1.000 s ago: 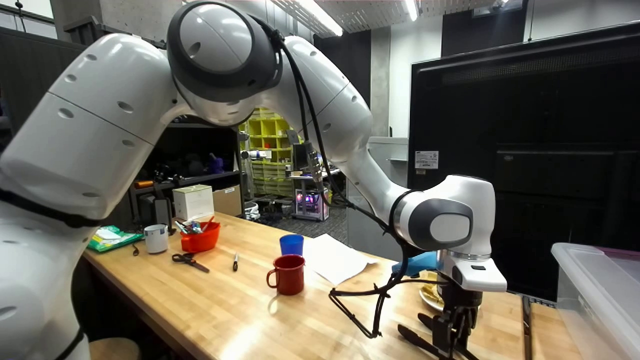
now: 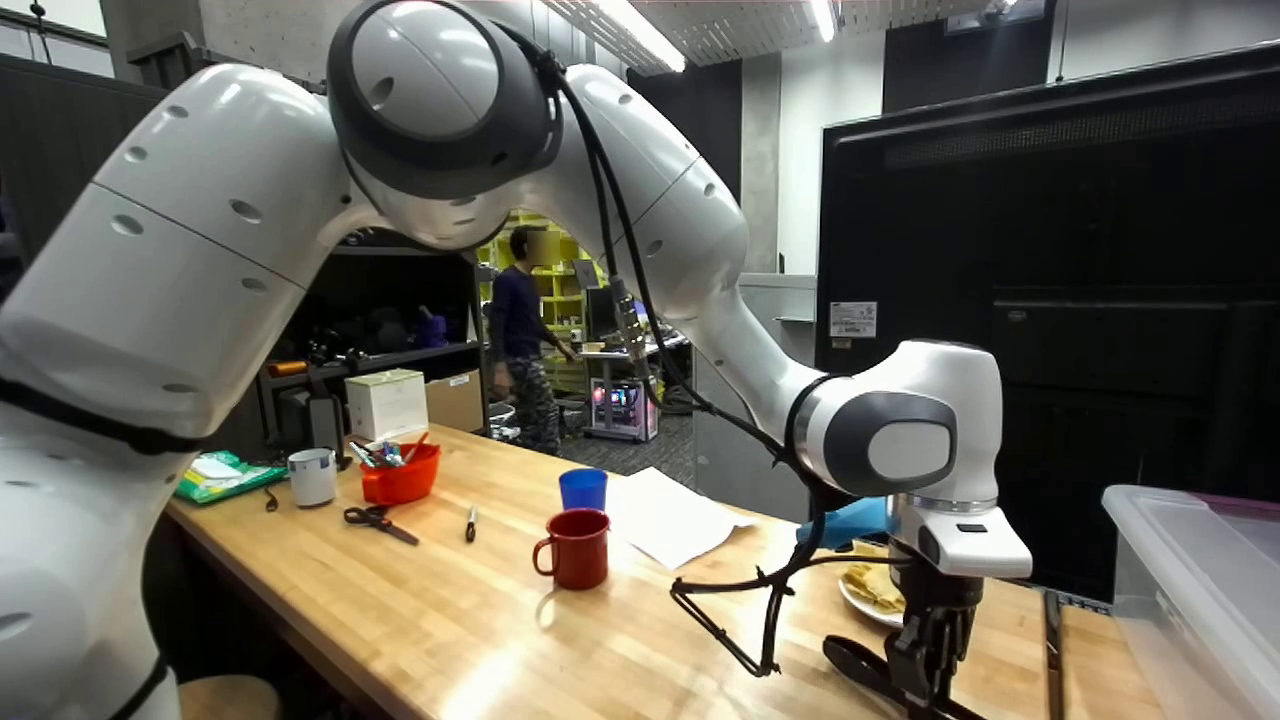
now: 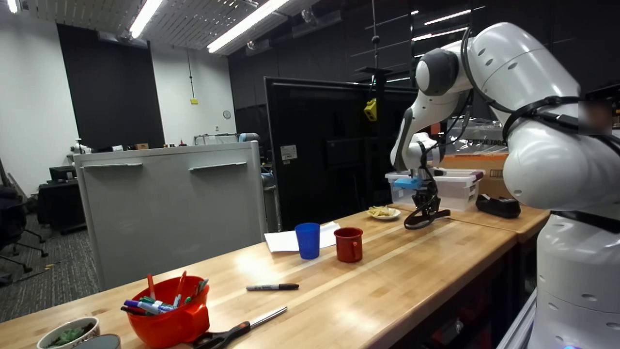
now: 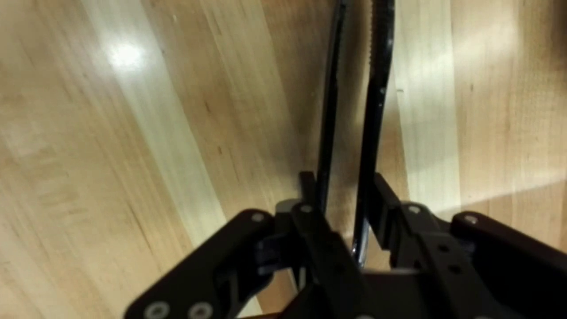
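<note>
A pair of black tongs (image 4: pixel 376 98) lies between the fingers of my gripper in the wrist view. Its two long arms run close together with a narrow gap, low over the wooden table. My gripper (image 2: pixel 926 672) is shut on it, pointing down near the table's right end in exterior view 1. There the rounded end of the tongs (image 2: pixel 854 662) sticks out to the left. In exterior view 2 the tongs (image 3: pixel 419 223) are close to the tabletop; whether they touch it, I cannot tell.
Beside my gripper is a plate of yellow chips (image 3: pixel 381 213). A red mug (image 3: pixel 348 245) and a blue cup (image 3: pixel 308 241) stand mid-table near white paper (image 2: pixel 672 516). Farther off are a red pen container (image 2: pixel 402 474) and scissors (image 2: pixel 380 523). A clear bin (image 2: pixel 1188 588) stands at the right.
My gripper has moved slightly right in exterior view 1, carrying the tongs. The tongs' two ends, spread apart before, now appear together. A person has come into view in the background.
</note>
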